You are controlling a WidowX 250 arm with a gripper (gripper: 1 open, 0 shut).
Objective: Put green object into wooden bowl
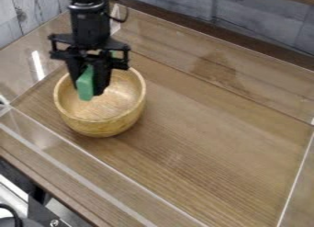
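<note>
The green object (84, 85) is held in my gripper (86, 73), whose dark fingers are shut on it. In the picture it hangs over the left part of the wooden bowl (128, 106). The round, light-brown bowl sits on the left side of the table, and the arm reaches down past its back rim. How high the object's lower end is above the bowl's bottom, I cannot tell.
Free wooden table (221, 130) spreads to the right and front of the bowl. A whitish item (117, 17) is partly seen behind the arm. Black cables (22, 208) lie at the lower left corner.
</note>
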